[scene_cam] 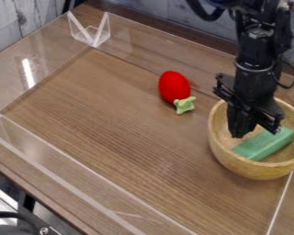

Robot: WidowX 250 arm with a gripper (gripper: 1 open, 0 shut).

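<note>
My black gripper (239,121) hangs over the wooden bowl (223,161) at the right, its fingertips low near the bowl's back part. It looks shut, with nothing visible between the fingers. A green block (265,143) lies inside the bowl, below and to the right of the fingertips.
A red strawberry-like object (173,86) and a small pale green piece (184,105) lie left of the bowl. A clear plastic object (85,27) sits at the back left. The left and front of the wooden table are open.
</note>
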